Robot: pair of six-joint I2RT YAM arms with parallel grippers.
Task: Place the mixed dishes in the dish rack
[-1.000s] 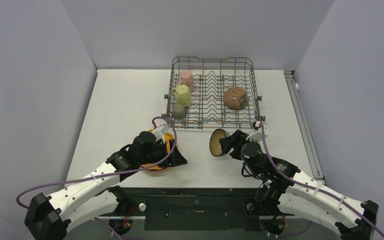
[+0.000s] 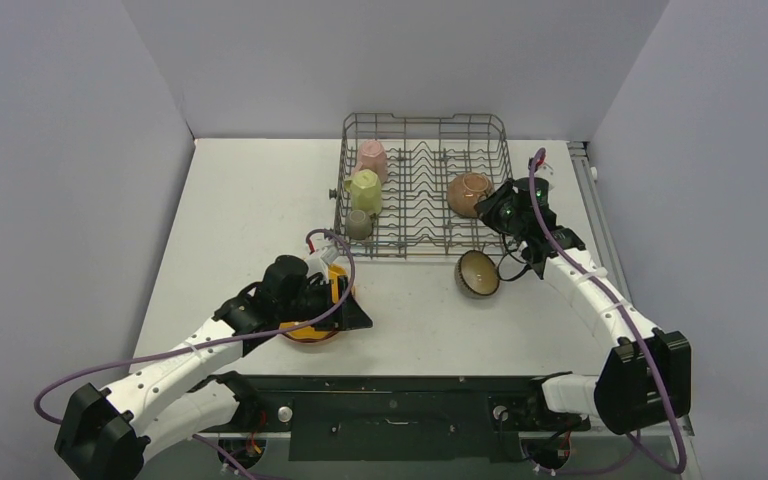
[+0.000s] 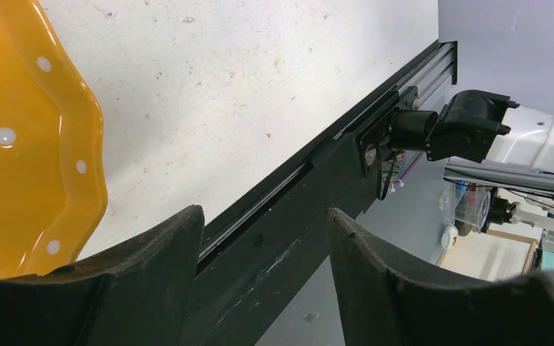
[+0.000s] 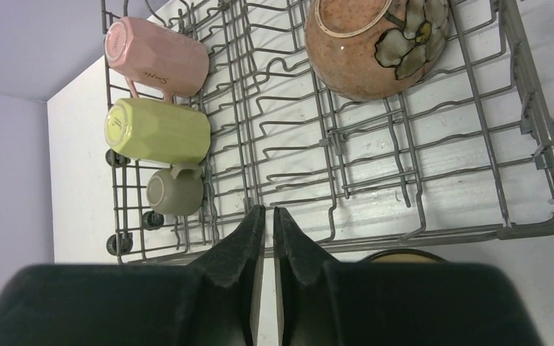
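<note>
A dark-rimmed bowl (image 2: 477, 274) with a beige inside sits tilted just in front of the dish rack (image 2: 415, 250), its opening facing up; its rim (image 4: 404, 252) peeks out behind the fingers in the right wrist view. Over the rack's right front hangs my right gripper (image 2: 482, 208), near a brown flowered bowl (image 4: 375, 50) lying upside down in the rack. A narrow gap shows between the right fingertips, with nothing in it. My left gripper is open and empty, beside an orange dish (image 3: 22, 158) with white dots that the arm partly covers from above.
Along the rack's left side lie a pink mug (image 4: 162, 58), a yellow-green mug (image 4: 162, 130) and a small grey cup (image 4: 177, 193). The rack's middle is bare wire. Walls enclose the back and sides; the table's front centre is clear.
The right arm has moved up and back over the rack. The dark-rimmed bowl, a second ago at the right gripper's fingers, has shifted right and now sits apart from them. The left arm barely moved.
</note>
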